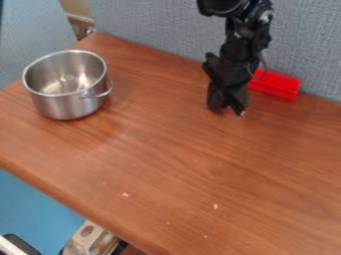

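Note:
My black gripper is low over the back right part of the wooden table, pointing down, shut as far as shows, with nothing clearly visible between its fingers. Just behind it and to the right lies a red object against the grey padded wall, partly hidden by the arm. A steel pot with side handles stands at the table's back left.
The wooden table is clear across the middle and front, apart from small specks. A grey padded wall runs along the back. Blue floor shows beyond the left edge.

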